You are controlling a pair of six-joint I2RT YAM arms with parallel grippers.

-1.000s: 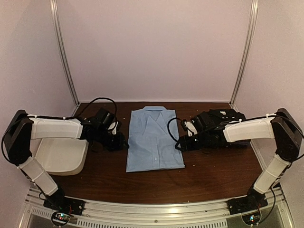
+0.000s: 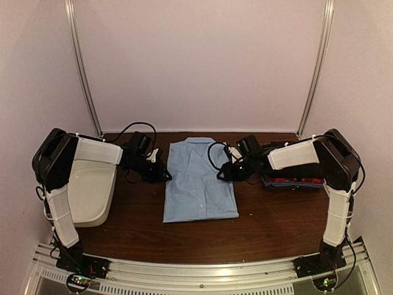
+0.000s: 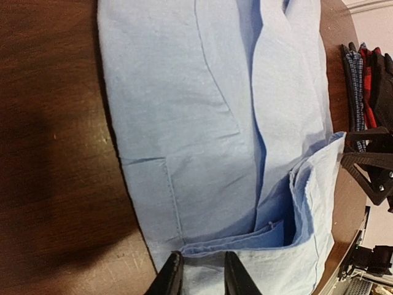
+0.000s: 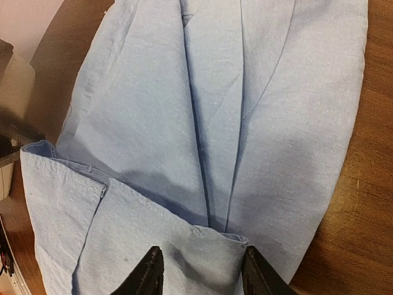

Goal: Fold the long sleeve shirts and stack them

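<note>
A light blue shirt (image 2: pixel 199 200), folded into a rectangle with its collar at the far end, lies on the table between my grippers. At its left edge is my left gripper (image 2: pixel 167 176); at the right edge is my right gripper (image 2: pixel 221 176). The left wrist view has the left gripper part open, with raised shirt cloth (image 3: pixel 252 261) around and between its fingers. In the right wrist view, a raised fold of the shirt (image 4: pixel 212 252) sits between the parted fingers of the right gripper. Neither gripper visibly pinches the cloth.
A white bin (image 2: pixel 92 196) stands at the left, partly under the left arm. Dark, red and checked folded clothes (image 2: pixel 295 182) are stacked at the right beneath the right arm. The table (image 2: pixel 202 241) is bare in front of the shirt.
Both grippers have moved toward the far side and a little inward, from beside the shirt's edges to over them. In the top view, the shirt's outline looks the same.
</note>
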